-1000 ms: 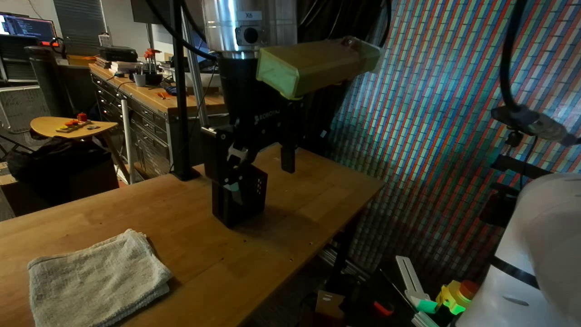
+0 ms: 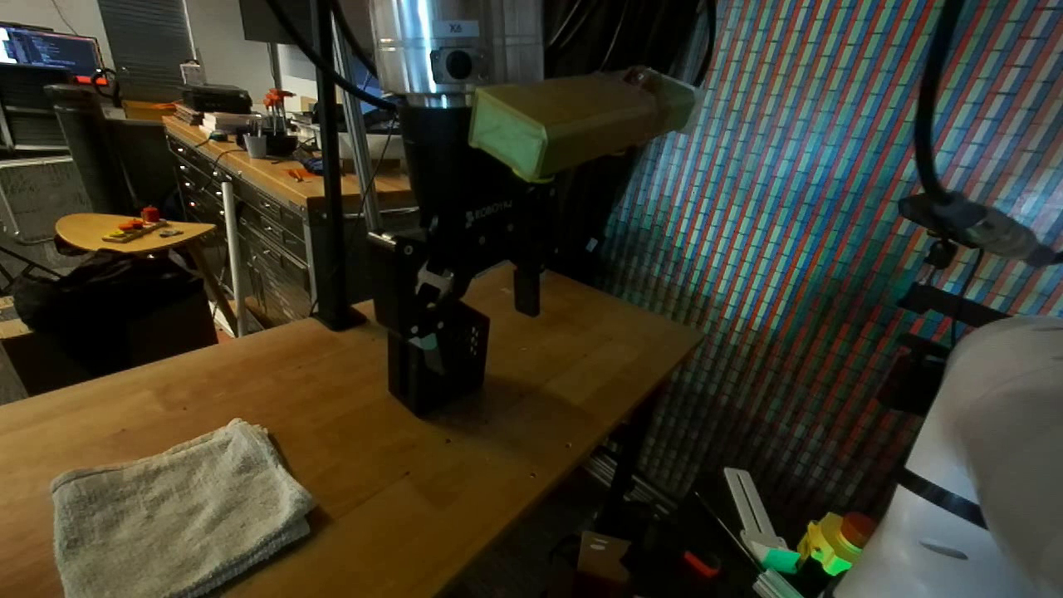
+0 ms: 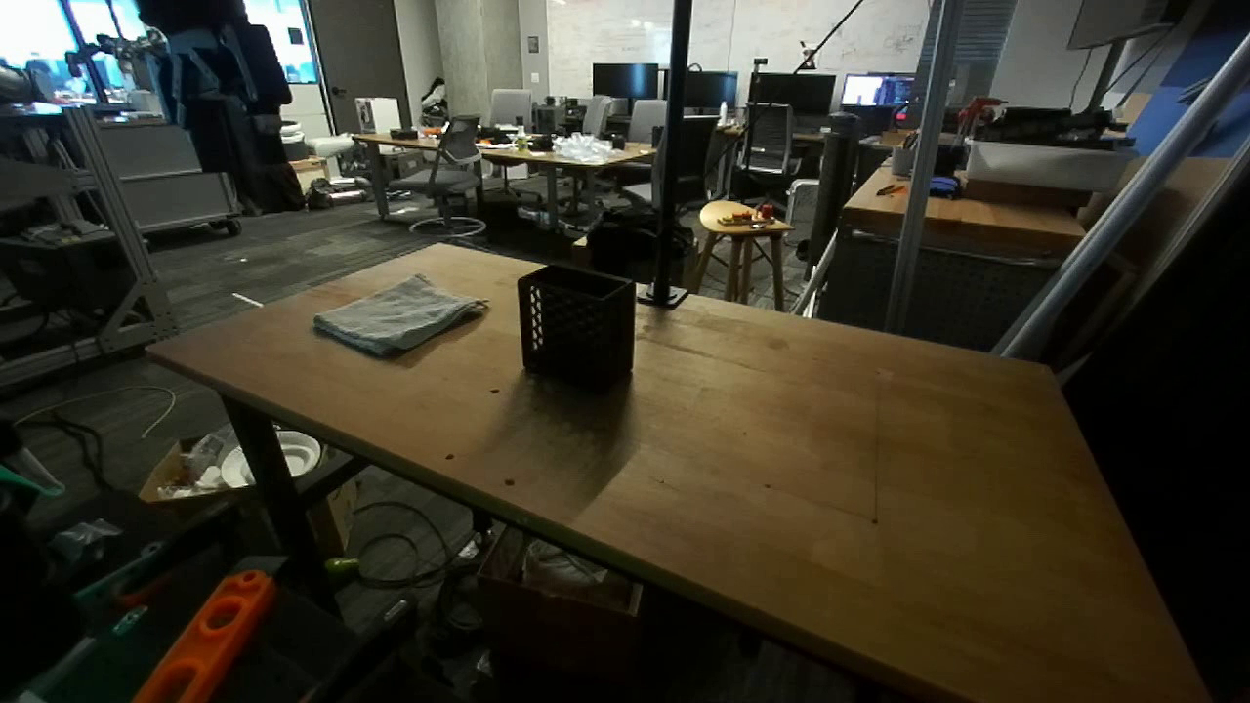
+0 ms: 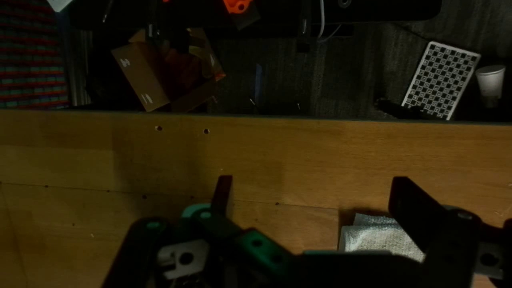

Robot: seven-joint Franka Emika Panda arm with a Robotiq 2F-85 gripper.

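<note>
My gripper (image 2: 478,314) points down over the table, its two fingers spread wide apart. In the wrist view the gripper stands open, bare table showing between its fingertips. A black crate with perforated sides (image 3: 576,328) sits upright on the table. From exterior view 1, the crate (image 2: 438,374) appears just below and partly behind one finger; contact cannot be judged. A folded grey cloth (image 2: 179,508) lies flat, apart from the crate. Part of the cloth (image 4: 379,240) shows beside the right finger in the wrist view. The gripper is visible in exterior view 2.
The wooden table (image 3: 797,469) is clear over its right half in exterior view 2. A black post (image 3: 670,176) rises from the table's far edge, near the crate. Past the near edge, an open cardboard box (image 4: 144,72) sits below.
</note>
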